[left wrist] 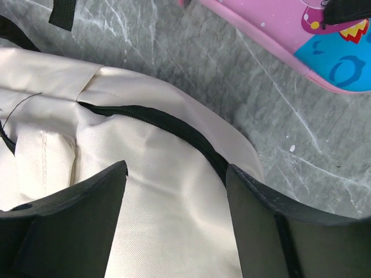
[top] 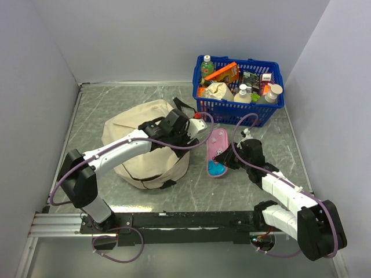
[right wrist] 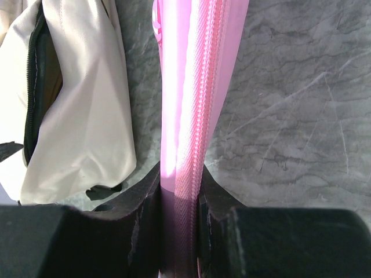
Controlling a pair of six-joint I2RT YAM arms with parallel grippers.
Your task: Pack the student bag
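Note:
The cream student bag [top: 165, 167] lies on the left half of the table, partly covered by my left arm. Its dark zip [left wrist: 156, 119] runs along the edge in the left wrist view. Over the bag's right side, my left gripper has its fingers apart; cream fabric shows beyond the gap, and I cannot tell whether they touch it. A pink and blue pencil case [top: 218, 140] is to the right of the bag. My right gripper is shut on this case, its fingers pressing both sides near the pink zip edge [right wrist: 200, 110].
At the back right stands a blue basket [top: 236, 110] filled with bottles, boxes and other goods. A black strap [left wrist: 62, 13] sticks out past the bag. Bare grey tabletop [top: 194, 194] lies in front of the case.

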